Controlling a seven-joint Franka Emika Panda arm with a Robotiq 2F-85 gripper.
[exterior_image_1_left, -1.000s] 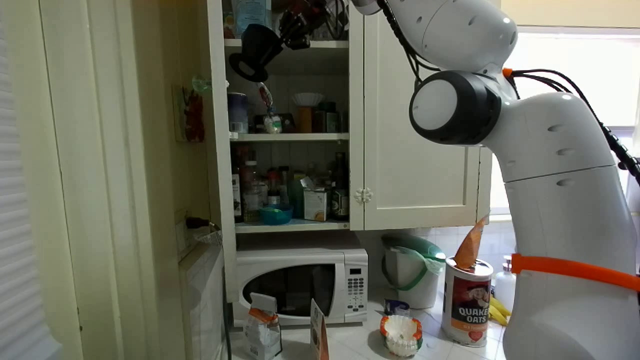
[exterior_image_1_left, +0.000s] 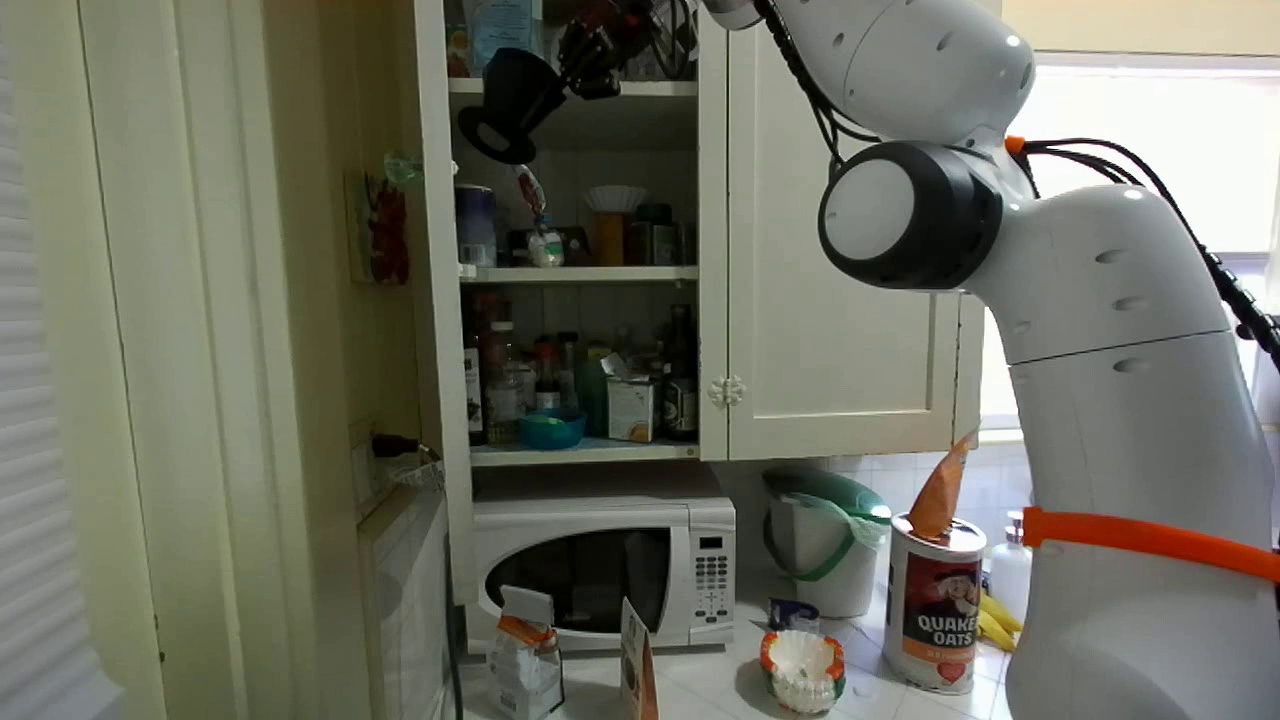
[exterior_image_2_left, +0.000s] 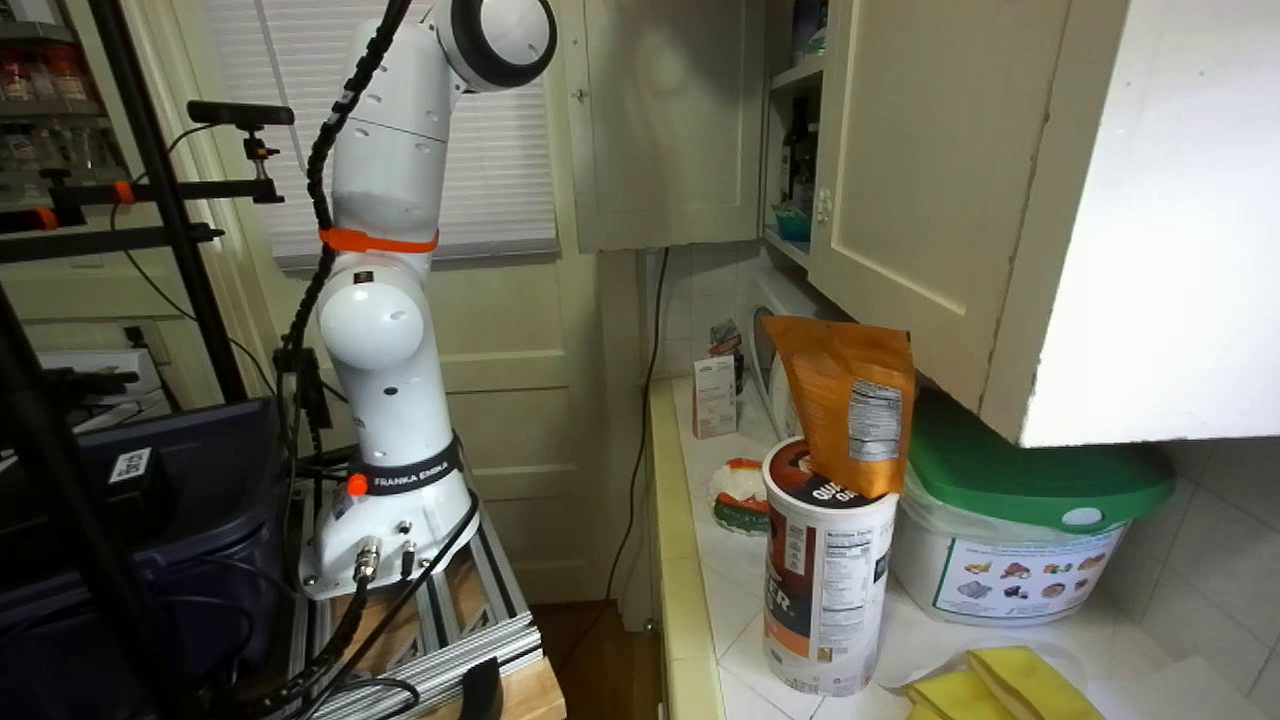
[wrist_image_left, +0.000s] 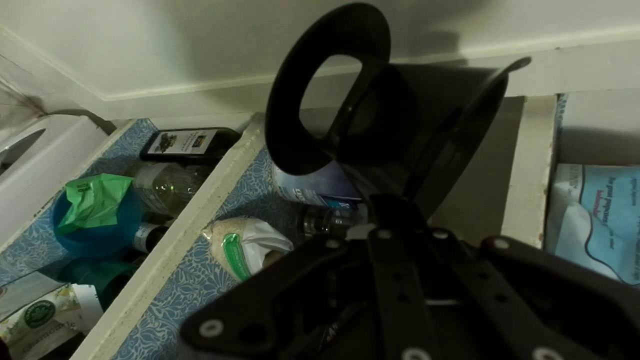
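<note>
A black coffee dripper-like cone (exterior_image_1_left: 521, 98) with a ring-shaped base hangs tilted in front of the open cabinet, level with the gap above its middle shelf. My gripper (exterior_image_1_left: 569, 79) is shut on it, coming down from the upper right. In the wrist view the black cone (wrist_image_left: 390, 114) fills the top centre, its ring to the left and its flared rim to the right. The gripper meets its lower side there; dark fingers against dark plastic hide the exact contact. The second exterior view does not show the gripper or the cone.
Below the cone, the middle shelf (exterior_image_1_left: 576, 275) bears a blue canister (exterior_image_1_left: 475, 224), a clipped bag (exterior_image_1_left: 546, 247) and a white filter stack (exterior_image_1_left: 615, 198). The upper shelf edge (exterior_image_1_left: 657, 89) runs close to the gripper. Bottles and a blue bowl (exterior_image_1_left: 552, 428) crowd the lower shelf.
</note>
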